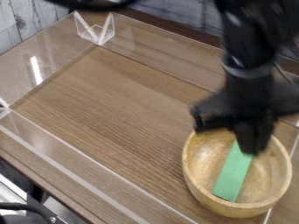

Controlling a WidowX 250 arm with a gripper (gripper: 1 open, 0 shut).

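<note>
My gripper (243, 121) is a blurred dark shape over the wooden bowl (201, 171) at the right, its tip raised to about the bowl's back rim. Its fingers look close together, though the blur hides detail. A green flat bar (233, 171) lies inside the bowl, slanted from front to back, with nothing of the gripper visibly holding it.
The wooden table (105, 114) is clear across the middle and left. Clear plastic brackets (96, 28) stand at the back left. A dark cable runs at the lower left edge.
</note>
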